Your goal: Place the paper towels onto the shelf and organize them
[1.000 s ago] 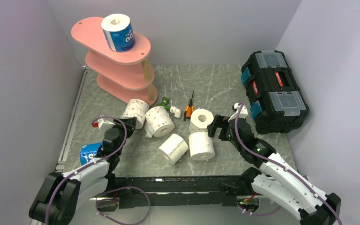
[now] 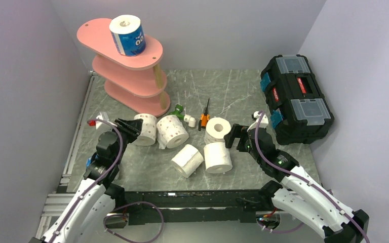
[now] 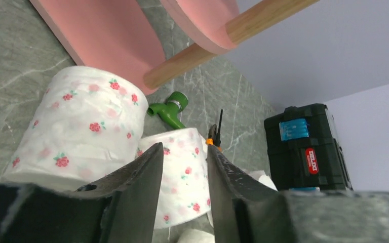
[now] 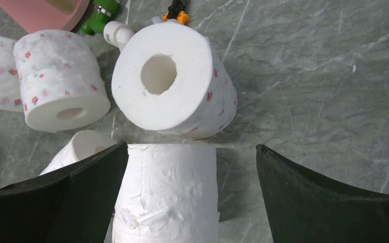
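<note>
A blue-wrapped roll (image 2: 128, 40) stands on the top board of the three-tier pink shelf (image 2: 93, 35). Several rolls lie or stand on the table: two flowered ones (image 3: 81, 126) (image 2: 172, 132) near the shelf, an upright one (image 4: 172, 71), and plain white ones (image 2: 186, 161) (image 2: 218, 158). My left gripper, part open with nothing visibly held, hangs just above and beside the two flowered rolls. My right gripper is open over the upright and white rolls, nothing in it.
Black toolboxes (image 2: 299, 101) stand at the right. A green fitting (image 3: 169, 114), white elbow (image 2: 189, 120) and orange-handled tool (image 2: 204, 119) lie behind the rolls. The back middle of the table is clear.
My left gripper has risen and moved slightly left and up in the top view; the left flowered roll shifted toward the front. The right arm is still.
</note>
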